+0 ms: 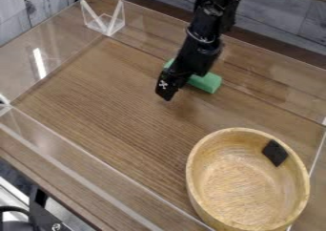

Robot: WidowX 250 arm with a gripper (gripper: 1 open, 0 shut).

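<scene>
The black gripper (181, 78) hangs open in the middle of the upper table, angled down to the left. A bright green object (205, 80) lies on the wood right beside it, partly hidden behind the gripper and arm. I cannot tell whether the gripper touches it.
A large round cream tub (214, 187) with a small black patch against its inner wall stands at the lower right. A clear, angular object (105, 17) sits at the back left. The lower left and lower middle of the wooden table (102, 111) are clear.
</scene>
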